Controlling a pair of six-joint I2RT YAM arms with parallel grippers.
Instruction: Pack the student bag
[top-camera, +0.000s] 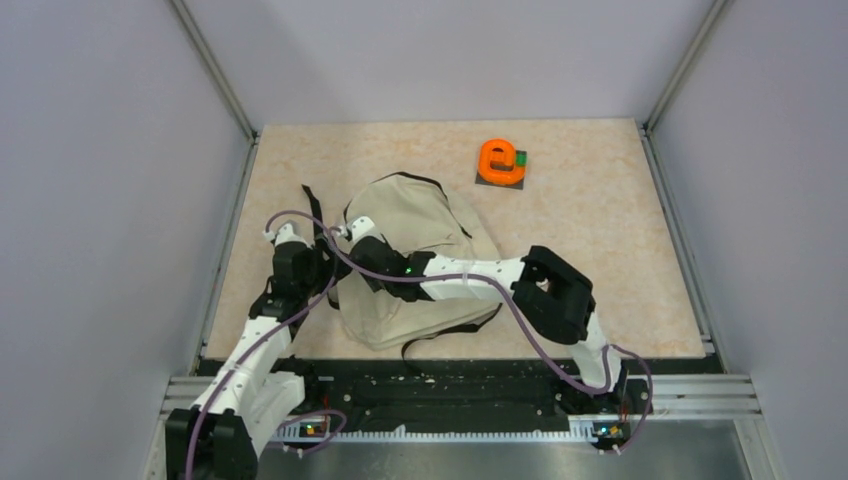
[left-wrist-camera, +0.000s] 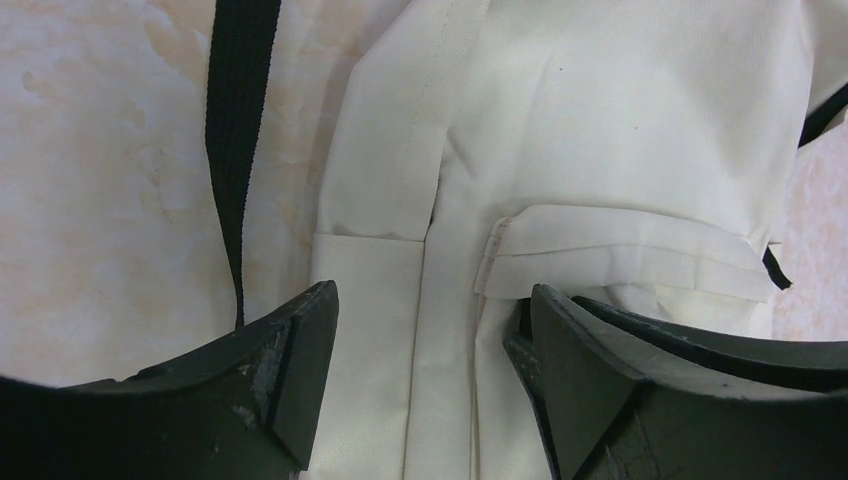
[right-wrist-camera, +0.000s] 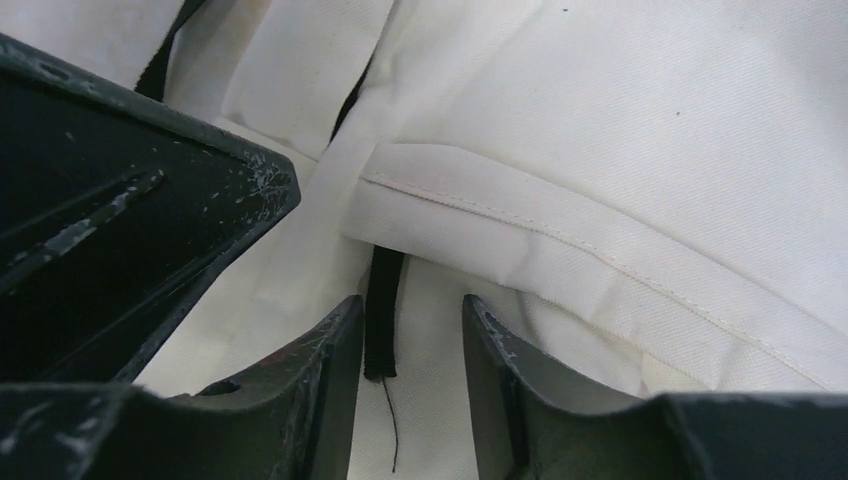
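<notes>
A cream cloth bag (top-camera: 420, 210) with black straps lies flat in the middle of the table. Both grippers are at its left side. My left gripper is open above the bag's folded edge, with a black strap (left-wrist-camera: 240, 140) lying on the table beside it. My right gripper is part open over a short black zip pull (right-wrist-camera: 383, 310) under a stitched flap (right-wrist-camera: 540, 240); whether it touches the pull is unclear. The left gripper's body fills the left of the right wrist view.
An orange object (top-camera: 500, 160) on a dark base sits at the back right. The table (top-camera: 610, 200) is clear around it. The right arm covers the front right area, hiding what lies there.
</notes>
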